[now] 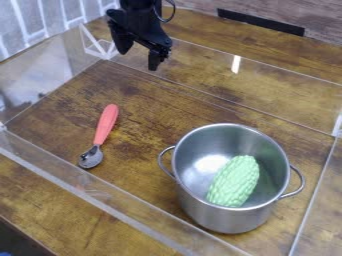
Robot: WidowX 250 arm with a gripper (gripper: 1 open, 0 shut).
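Note:
My black gripper (138, 50) is up at the top middle of the view, open, with nothing seen between its fingers. In the lower right stands a steel pot (201, 210) with two side handles, a green textured oblong object (235, 180) lying inside it. A spoon with a red handle (107, 124) lies on the wooden surface at the left, its steel bowl toward the front.
Clear plastic walls (36, 22) edge the work area at the left and around it. The middle of the wooden table (174, 100) is bare between the spoon, the pot and my gripper.

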